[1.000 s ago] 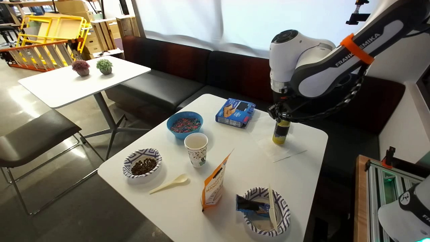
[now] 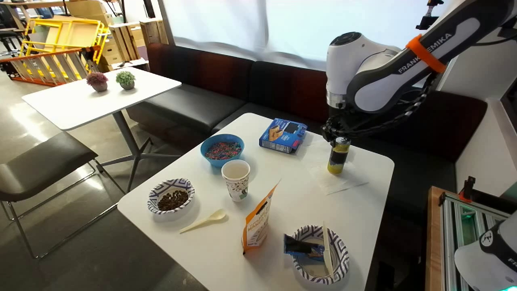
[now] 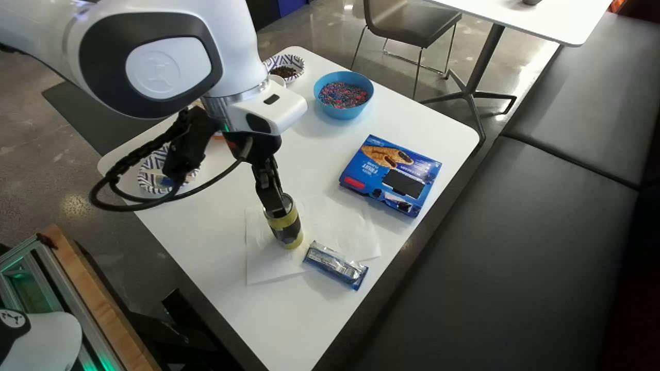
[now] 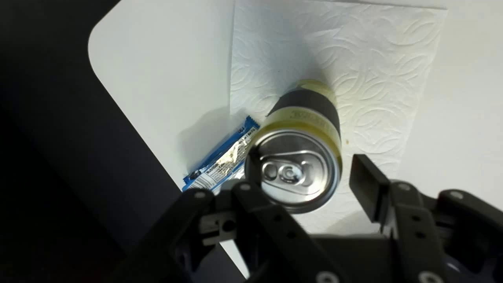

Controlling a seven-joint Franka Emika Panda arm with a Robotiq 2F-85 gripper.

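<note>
A yellow can with a dark band (image 2: pixel 337 157) stands upright on a white paper napkin (image 3: pixel 266 266). In the wrist view the silver lid of the can (image 4: pixel 294 165) faces the camera. My gripper is open around the can's top. Its left finger overlaps the lid's left edge, while a gap shows between the lid and the right finger. In exterior view 2 my gripper (image 3: pixel 279 207) comes down on the can from above, hiding part of its top. Contact on the left side cannot be made out.
Beside the can lies a blue wrapped bar (image 3: pixel 335 266), close to the table edge. A blue box (image 2: pixel 283 136), a blue bowl (image 2: pixel 209 150), a paper cup (image 2: pixel 236 184), an orange-and-white pouch (image 2: pixel 257 225) and two patterned bowls occupy other parts of the white table.
My gripper has risen slightly, and more of the can's upper part shows below it. The can still stands in about the same spot; the other table items look unmoved.
</note>
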